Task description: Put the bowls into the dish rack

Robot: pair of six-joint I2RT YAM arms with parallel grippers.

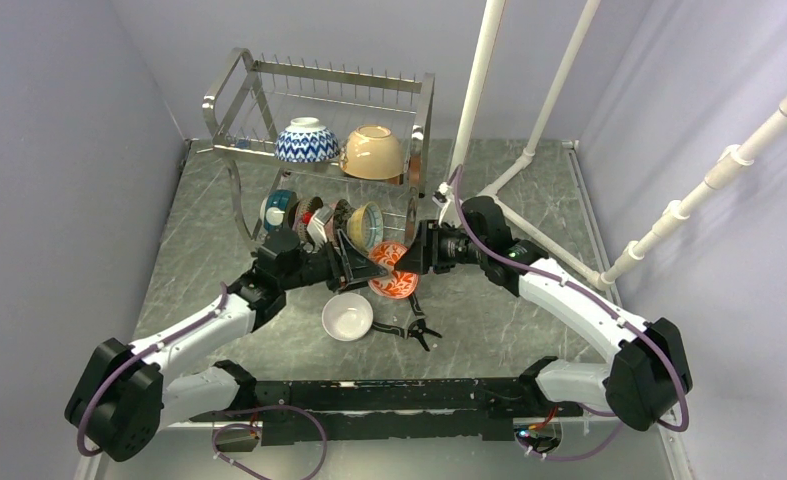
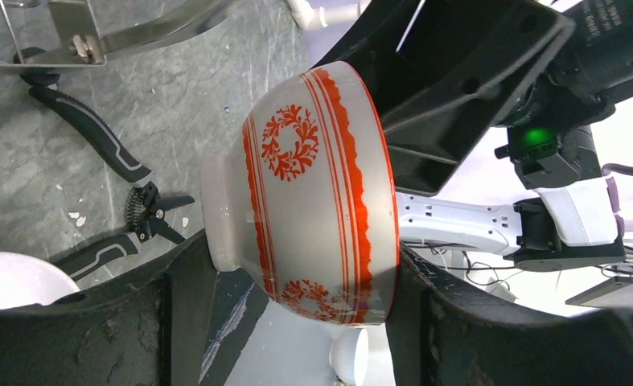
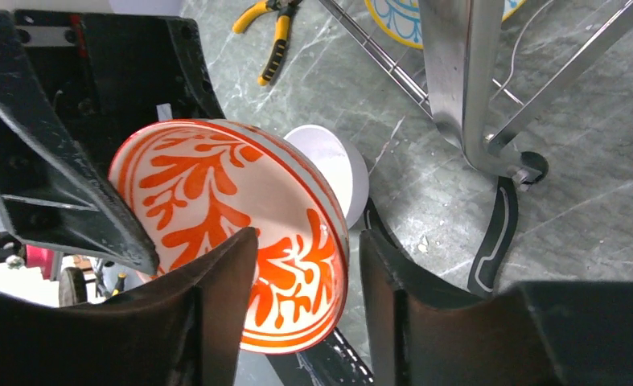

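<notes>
An orange-and-white patterned bowl (image 1: 394, 280) is held on its side between my two grippers. In the left wrist view my left gripper has its fingers around the bowl's foot and rim, seemingly touching it. In the right wrist view my right gripper straddles the bowl's rim with fingers apart; whether they grip is unclear. A small white bowl (image 1: 347, 318) lies on the floor in front. Several bowls stand in the lower tier of the metal rack (image 1: 419, 105), and a blue zigzag bowl (image 1: 306, 147) and beige bowl (image 1: 372, 155) sit upside down on the upper tier.
Black pliers (image 1: 417, 330) lie on the marble floor beside the white bowl. White pipes (image 1: 559, 250) stand right of the rack. The rack's front right leg is close to my right gripper. The floor at far left is clear.
</notes>
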